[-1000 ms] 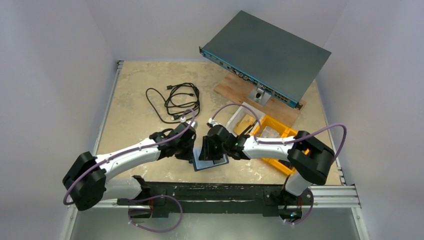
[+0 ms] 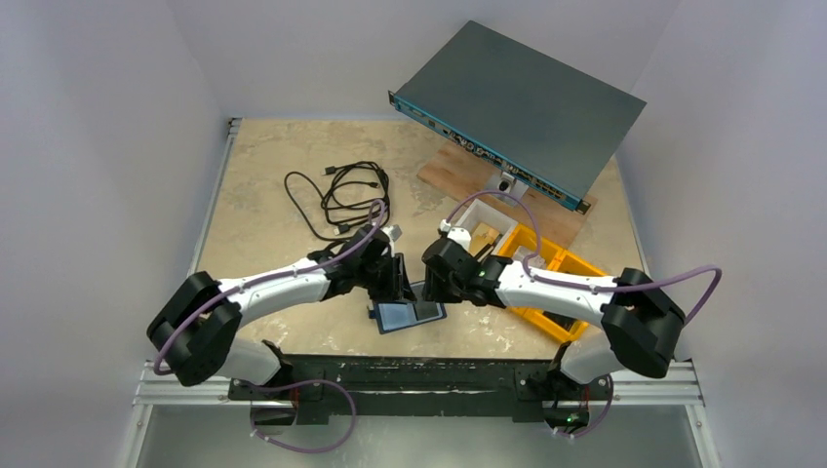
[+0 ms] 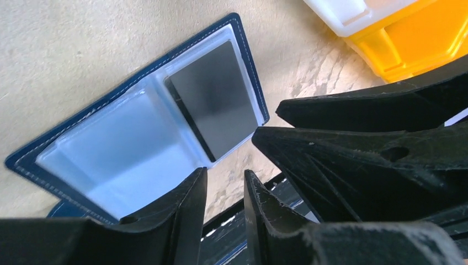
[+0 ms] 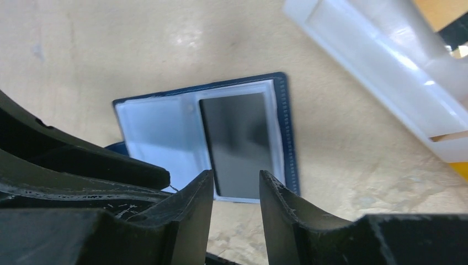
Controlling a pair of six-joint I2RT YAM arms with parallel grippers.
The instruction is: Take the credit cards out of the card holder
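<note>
The card holder (image 2: pixel 395 317) lies spread flat near the table's front, blue-edged with light blue pockets. In its right-hand pocket sits a dark grey card, which the right wrist view also shows as a dark card (image 4: pixel 237 143). Over the holder hangs my left gripper, open, nothing between its fingers. My right gripper is part open above the card's near end, its gap empty; I see no contact with the card. The two grippers face each other closely, and each wrist view is partly blocked by the other's dark fingers.
To the right stand a white bin (image 2: pixel 486 222) and yellow bins (image 2: pixel 531 239) holding items. A coiled black cable (image 2: pixel 356 195) lies at the back left. A large rack unit (image 2: pixel 522 107) overhangs the back right. Bare table remains left of the holder.
Both grippers have shifted right. The right one has moved off the holder's left half toward its right end, and the left one now hovers above the holder. The holder looks unmoved.
</note>
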